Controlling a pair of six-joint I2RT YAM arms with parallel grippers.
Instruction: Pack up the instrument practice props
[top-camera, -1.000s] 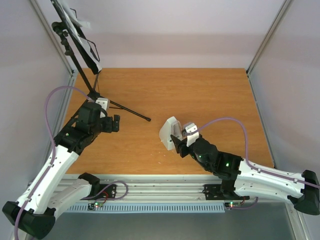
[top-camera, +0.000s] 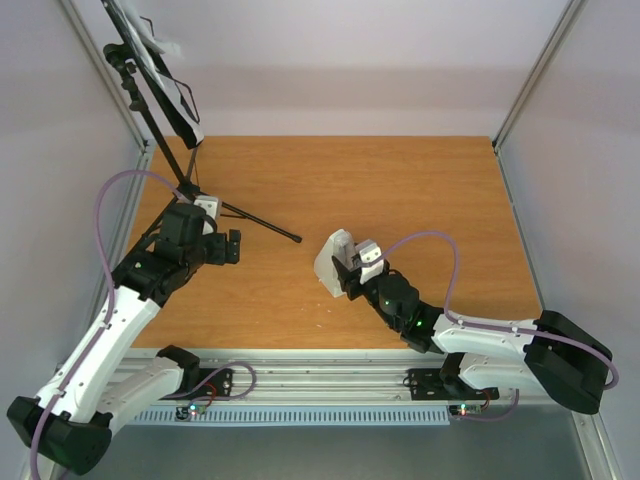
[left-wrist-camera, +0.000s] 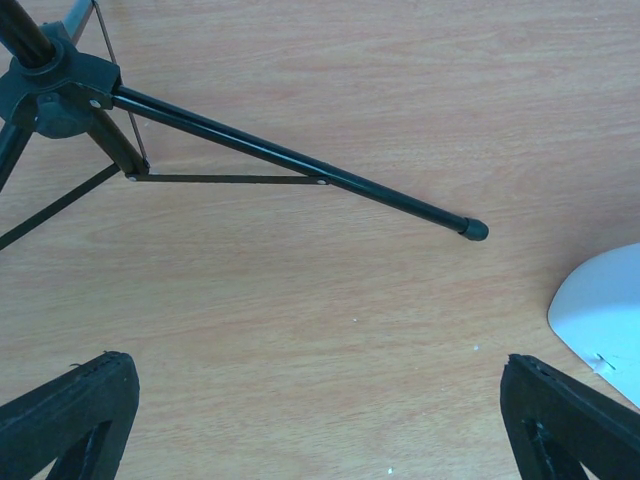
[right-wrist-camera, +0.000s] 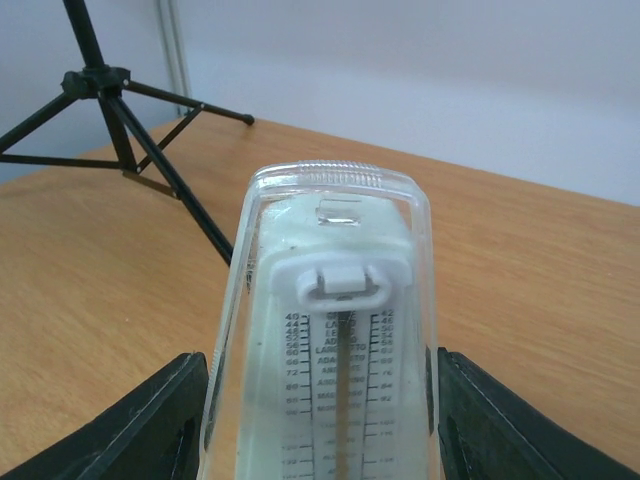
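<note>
A white metronome (top-camera: 334, 262) stands on the table just right of centre. In the right wrist view its numbered scale and pendulum rod face me, seen through a clear cover (right-wrist-camera: 340, 177). My right gripper is shut on this cover, one finger along each side. The cover frames the metronome's front; whether it is fully seated cannot be told, as its lower part is out of view. On the left, my left gripper hangs open over bare wood, nothing between its fingers. The metronome's white edge (left-wrist-camera: 608, 310) shows at the right of the left wrist view.
A black tripod stand (top-camera: 140, 90) rises at the back left, its upper part leaning outward. One of its legs (left-wrist-camera: 300, 160) reaches over the table toward the metronome. The back and right of the wooden table (top-camera: 430, 190) are otherwise clear.
My right gripper has moved slightly left, bringing the clear cover closer to the metronome. The metronome has shifted a little left too. The left arm stays in place.
</note>
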